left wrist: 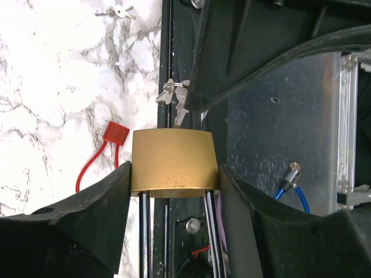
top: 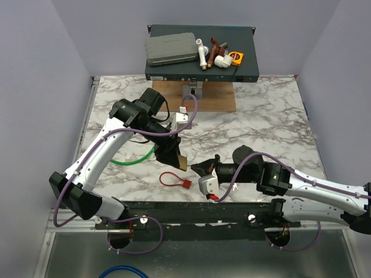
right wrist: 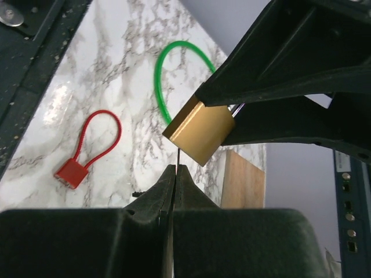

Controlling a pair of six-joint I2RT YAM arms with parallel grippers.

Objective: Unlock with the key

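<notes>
A brass padlock point(left wrist: 174, 159) is pinched between the fingers of my left gripper; its metal shackle point(left wrist: 211, 231) runs back between them. Facing it from the right is my right gripper, shut, with a thin dark edge, seemingly a key point(right wrist: 178, 155), between its tips and the padlock. In the left wrist view, keys point(left wrist: 181, 107) on a ring point(left wrist: 177, 84) show by the right gripper's fingertip, and one blade reaches the padlock's edge. Whether that blade is inside the keyhole cannot be told.
A red loop with a square block point(top: 186, 183) lies on the marble table below the padlock. The green cable loop point(top: 124, 163) is at the left. Another small key point(left wrist: 122, 11) rests on the marble. A dark shelf point(top: 200, 73) with fittings stands at the back.
</notes>
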